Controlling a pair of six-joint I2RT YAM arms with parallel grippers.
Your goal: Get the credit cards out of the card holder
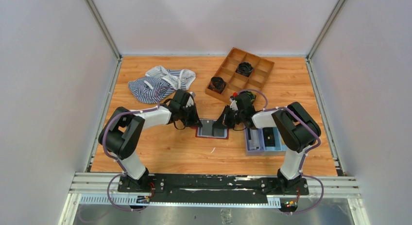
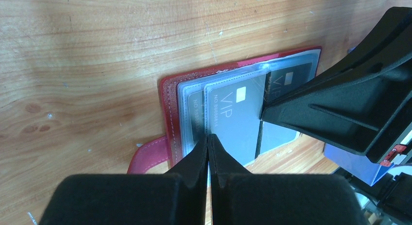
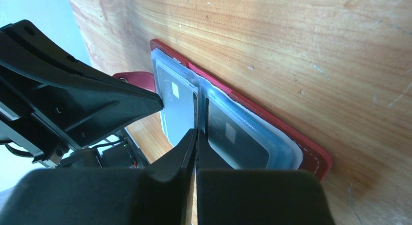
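Note:
The red-edged card holder point(image 1: 212, 137) lies open on the table, with grey VIP cards in clear sleeves. My left gripper is shut at the left edge of the upper sleeve point(image 2: 228, 76); whether that thin edge is between its tips cannot be told. Inside this sleeve is a grey card point(image 2: 238, 118). At the card's opposite, dark edge is my right gripper, shut with nothing visible between its fingers. Another card point(image 3: 233, 137) shows in the sleeve on the holder's other half. From above, both grippers' tips hide parts of the holder.
Right of the holder stands a light-blue divided box point(image 1: 256, 152) with dark items. A brown compartment tray point(image 1: 265, 65) holding black coils sits at the back, and striped cloth point(image 1: 150, 89) lies back left. Free table lies in front of the holder.

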